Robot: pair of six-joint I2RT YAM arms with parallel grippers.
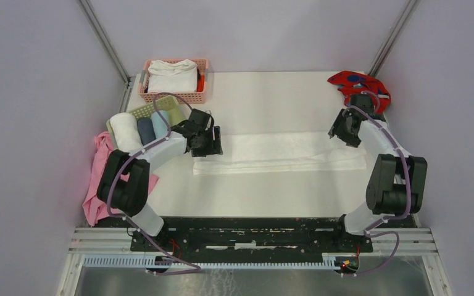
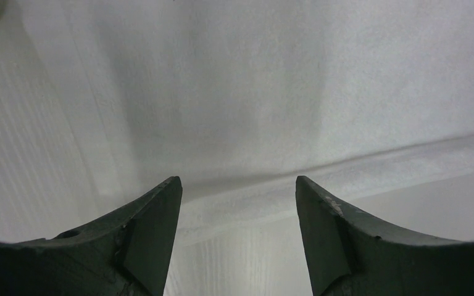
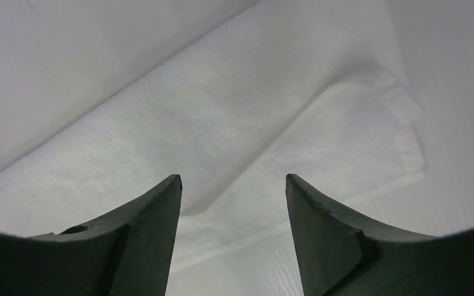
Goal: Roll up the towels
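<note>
A white towel (image 1: 271,150) lies as a long flat strip across the middle of the table, with a fold line running near its front edge. Over its left end hovers my left gripper (image 1: 217,140), open and empty. In the left wrist view the towel (image 2: 234,111) spreads beyond the parted fingertips (image 2: 174,186). Above the strip's right end is my right gripper (image 1: 339,132), also open with nothing between its fingers. The right wrist view shows the towel (image 3: 179,123) with a diagonal crease and an uneven overlap at its right end. Part of each towel end is hidden under the grippers from above.
At the left, a green basket (image 1: 141,111) holds rolled towels, a white roll (image 1: 126,131) among them. Behind it stands a pink basket (image 1: 191,97) with folded white cloth. Pink cloth (image 1: 95,191) lies at the left edge, red cloth (image 1: 349,79) at the back right.
</note>
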